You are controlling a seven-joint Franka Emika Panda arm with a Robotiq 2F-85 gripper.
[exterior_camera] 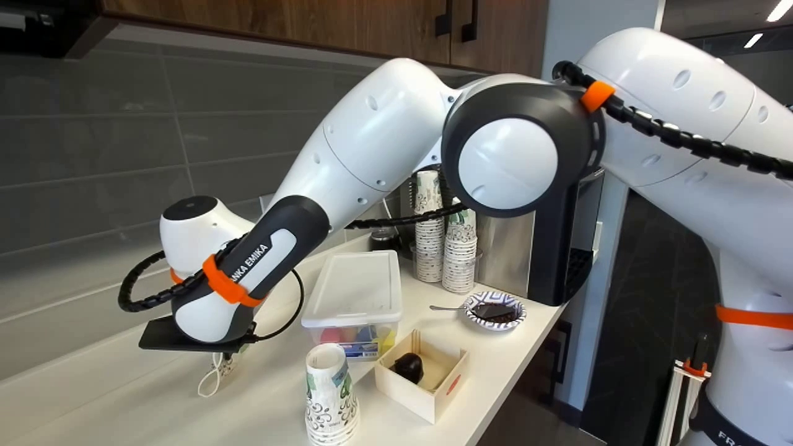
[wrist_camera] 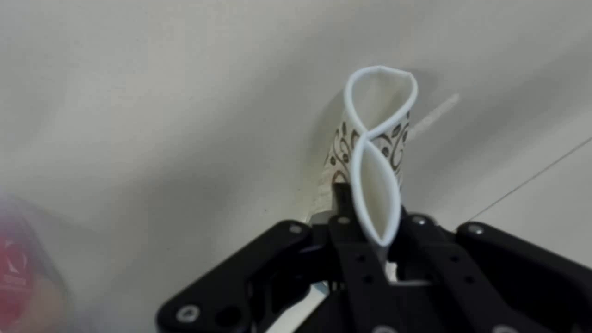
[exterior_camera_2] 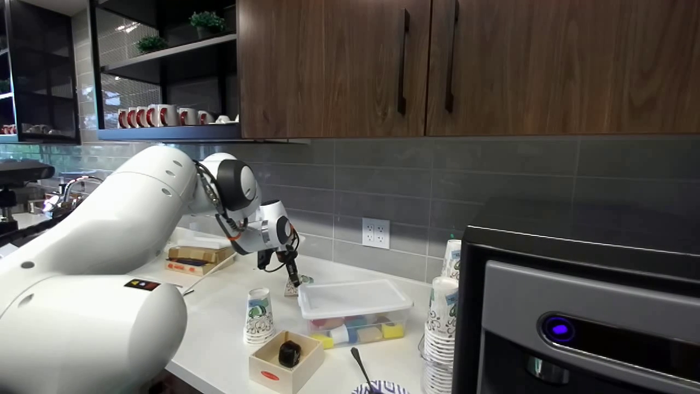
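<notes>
A white paper cup with a dark leafy print (wrist_camera: pixel 340 156) lies on its side on the counter. My gripper is closed around it, pinching its wall so that the rim folds into a narrow figure-eight. In exterior view 1 the flattened cup rim (exterior_camera: pixel 210 378) pokes out beneath the dark hand, which hides the fingers. Exterior view 2 shows the gripper (exterior_camera_2: pixel 293 279) low over the counter behind the lidded bin, the cup's printed side (exterior_camera_2: pixel 290 289) partly visible beside it.
Upside-down cups (exterior_camera: pixel 331 401) stand stacked at the front. Nearby are a clear lidded bin (exterior_camera: pixel 355 286), a wooden box (exterior_camera: pixel 446 375) holding a dark object, and a patterned bowl (exterior_camera: pixel 514 312) with a spoon. Tall cup stacks (exterior_camera: pixel 458 260) stand by the coffee machine.
</notes>
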